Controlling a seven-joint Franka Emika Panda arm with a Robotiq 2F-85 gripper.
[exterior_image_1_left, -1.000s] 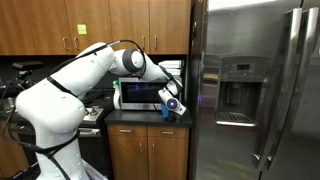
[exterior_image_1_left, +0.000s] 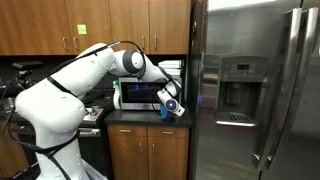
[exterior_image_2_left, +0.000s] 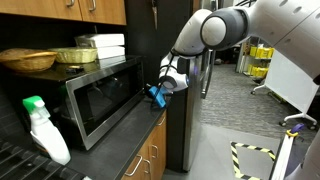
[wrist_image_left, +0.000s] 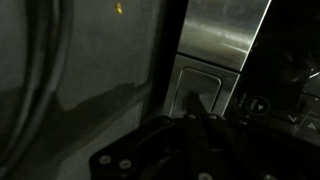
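Observation:
In the wrist view my gripper is dark and shut, with nothing visible between its fingertips. Just beyond it is a broad silver push button (wrist_image_left: 197, 82) on the microwave's black control panel (wrist_image_left: 285, 75); whether the tips touch it cannot be told. The microwave (exterior_image_2_left: 112, 100) stands on the dark counter, its door apparently closed. From outside, the arm bends down to the microwave's right end, where the fingers are too small to make out beside a blue piece (exterior_image_2_left: 157, 95).
A tall steel fridge (exterior_image_1_left: 240, 90) stands right of the arm. Baskets (exterior_image_2_left: 88, 54) and stacked dishes sit on top of the microwave. A white bottle with a green cap (exterior_image_2_left: 46, 130) is at its left end. The counter (exterior_image_2_left: 125, 145) in front is mostly clear.

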